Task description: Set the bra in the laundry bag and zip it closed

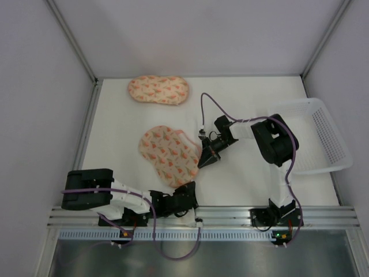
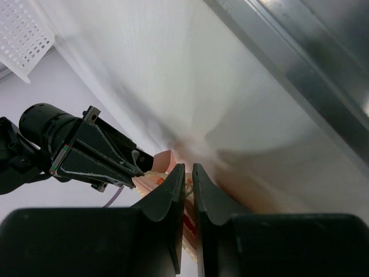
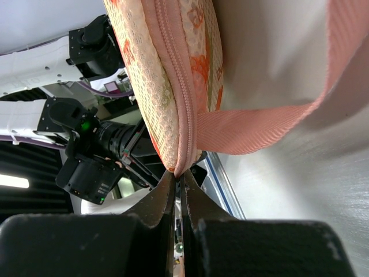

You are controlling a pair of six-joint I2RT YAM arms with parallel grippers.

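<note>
The peach printed laundry bag point(image 1: 167, 153) lies on the white table, its pink zip point(image 3: 173, 69) and pink strap point(image 3: 259, 130) visible in the right wrist view. My right gripper point(image 1: 200, 164) is shut on the zipped end of the bag at its right edge. My left gripper is at the bag's near corner by the front rail, its fingertips close together with bag fabric beneath or between them; how far they are closed is unclear. No bra can be made out.
A second printed piece point(image 1: 158, 86) lies at the back left. A white perforated basket point(image 1: 334, 138) stands at the right. Bare table lies left of the bag and at back centre; the metal front rail point(image 1: 230, 213) borders the table.
</note>
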